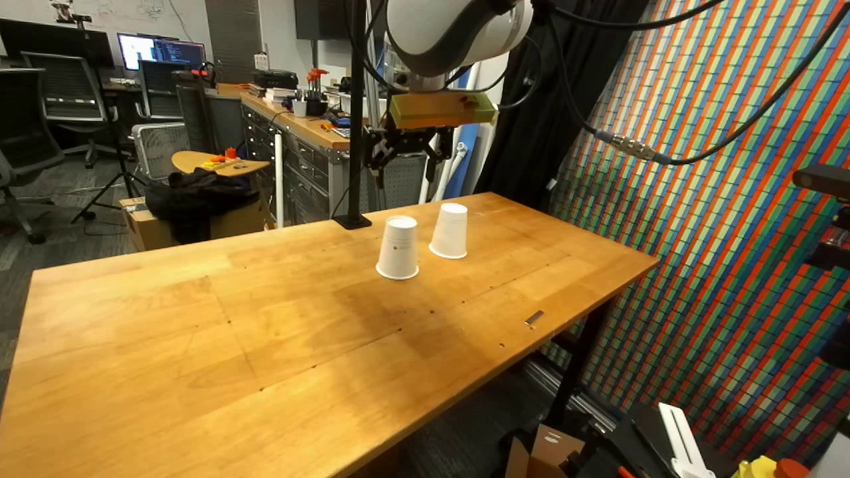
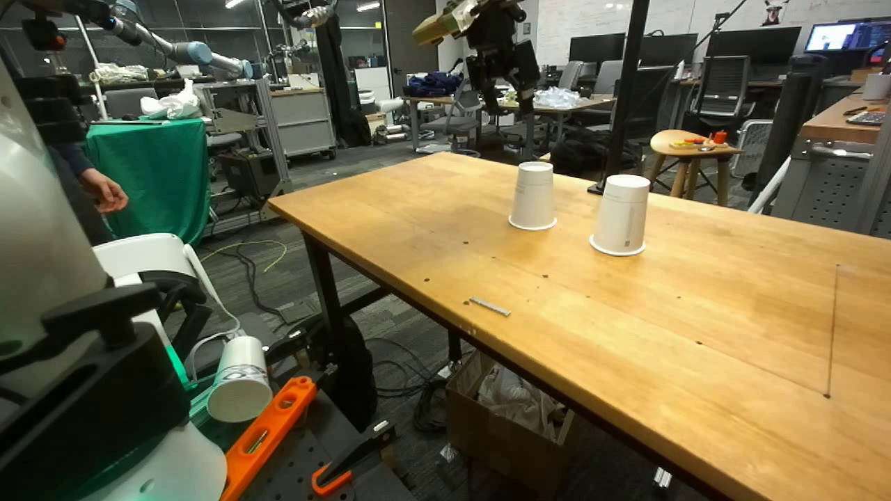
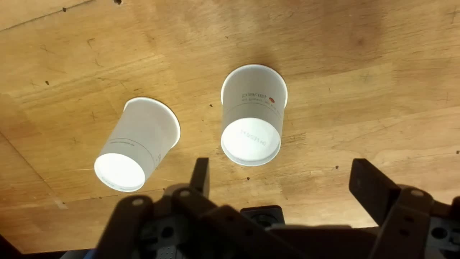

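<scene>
Two white paper cups stand upside down on the wooden table (image 1: 207, 334). The cup with the "planet" print (image 3: 253, 99) lies near the middle of the wrist view; in exterior view 1 this printed cup (image 1: 396, 251) is the nearer one. The other white cup (image 3: 144, 129) is to its left in the wrist view, with a gap between them. My gripper hangs above the table, its fingers (image 3: 371, 187) wide apart and nothing between them. In exterior view 2 the gripper (image 2: 505, 96) is clear of both cups. Whatever is under the cups is hidden.
A black post (image 1: 356, 119) rises from the table's back edge near the cups. A small metal strip (image 2: 490, 307) lies near one table edge. Most of the tabletop is bare. A third paper cup (image 2: 240, 380) lies off the table, beside an orange level (image 2: 269, 438).
</scene>
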